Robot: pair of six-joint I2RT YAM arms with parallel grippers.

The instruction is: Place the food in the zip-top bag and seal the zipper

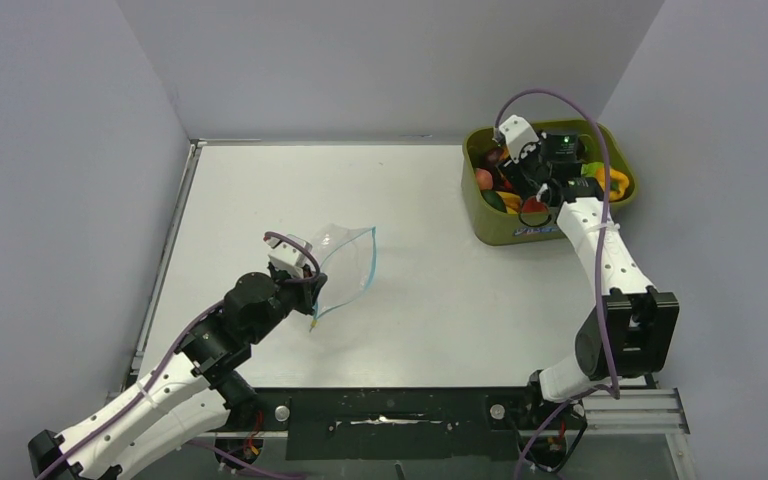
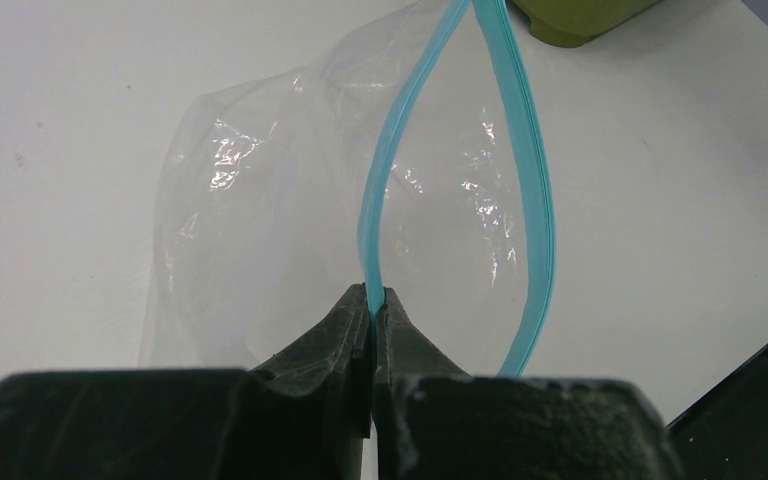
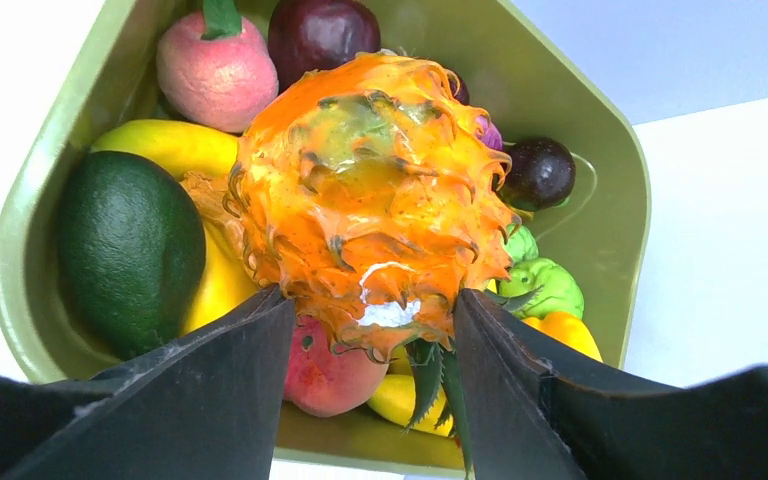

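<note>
A clear zip top bag (image 1: 345,265) with a blue zipper strip (image 2: 530,200) stands with its mouth parted on the white table. My left gripper is shut on one side of that strip; the other side bows away to the right. At the back right, the green bin (image 1: 495,225) holds toy food. My right gripper is above the bin, its fingers apart on either side of the lower end of an orange spiky fruit (image 3: 370,180). Whether both fingers press on the fruit cannot be told.
Around the spiky fruit lie a dark green avocado (image 3: 130,250), a peach (image 3: 215,70), a dark plum (image 3: 320,35), a red fruit (image 3: 330,370) and several others. The bin walls are below the right gripper. The table between bag and bin is clear.
</note>
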